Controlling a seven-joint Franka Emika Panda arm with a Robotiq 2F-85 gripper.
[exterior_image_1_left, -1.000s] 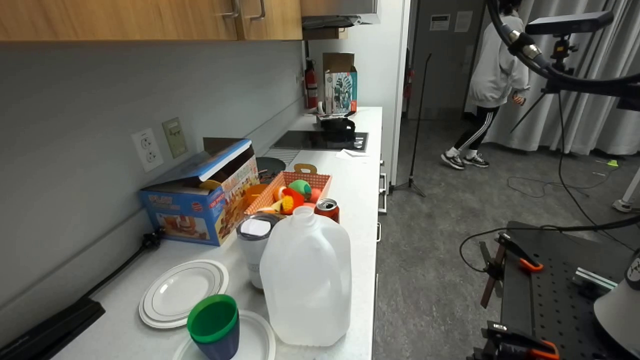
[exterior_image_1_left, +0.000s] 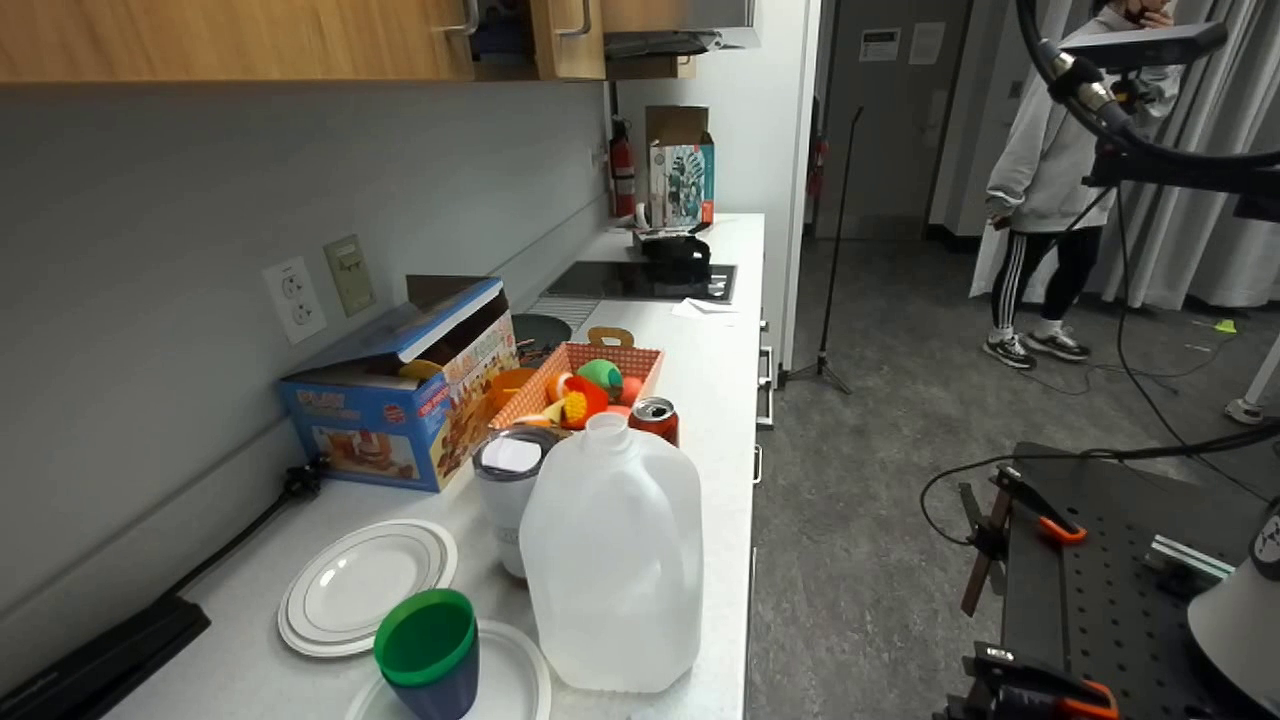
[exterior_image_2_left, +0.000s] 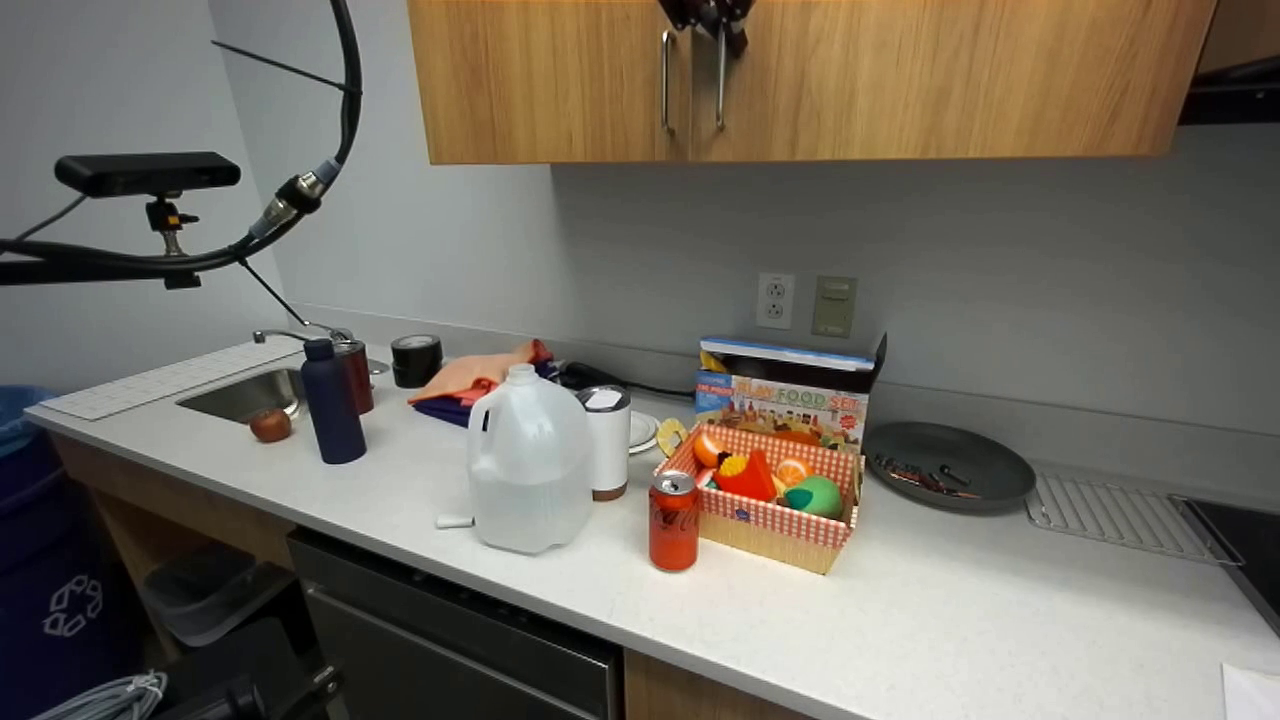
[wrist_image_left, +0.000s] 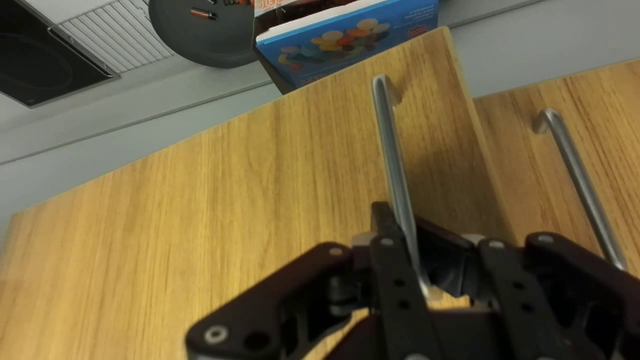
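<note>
In the wrist view my gripper is shut on a silver bar handle (wrist_image_left: 393, 153), with its dark fingers on either side of the bar. This handle belongs to a wooden cabinet door (wrist_image_left: 288, 156) that stands ajar. Beside it the neighbouring door (wrist_image_left: 513, 156), with its own handle (wrist_image_left: 579, 180), sits further back. Exterior view 1 shows the swung door (exterior_image_1_left: 571, 48) with a dark gap to its left. Only the lower tip of my gripper (exterior_image_2_left: 708, 18) shows at the top of exterior view 2, by the top of the handle (exterior_image_2_left: 721, 84).
Below on the counter are a plastic jug (exterior_image_2_left: 530, 462), a red can (exterior_image_2_left: 673, 521), a basket of toy food (exterior_image_2_left: 780, 546) and a black pan (exterior_image_2_left: 978, 456). A camera on an arm (exterior_image_2_left: 150, 174) stands at the left. A person (exterior_image_1_left: 1050, 168) is in the background.
The right-hand cabinet door has swung outward from closed to ajar, opening a dark gap. The cable at upper right has shifted, and the person has moved right.
</note>
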